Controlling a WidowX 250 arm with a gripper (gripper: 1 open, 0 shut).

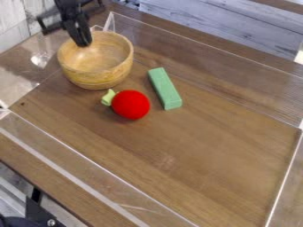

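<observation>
My black gripper [81, 37] reaches down from the top left to the back rim of a wooden bowl [95, 64], its tip at or just inside the rim. It looks shut, with nothing visible between its fingers, though its tip is small and dark. A red tomato-like object [131, 105] with a pale green stem lies in front of the bowl, a little to the right. A green block [165, 88] lies to the bowl's right.
The wooden table [201, 160] has clear edging strips along its sides. Its right and front areas are clear. A pale plank wall stands behind it at top right.
</observation>
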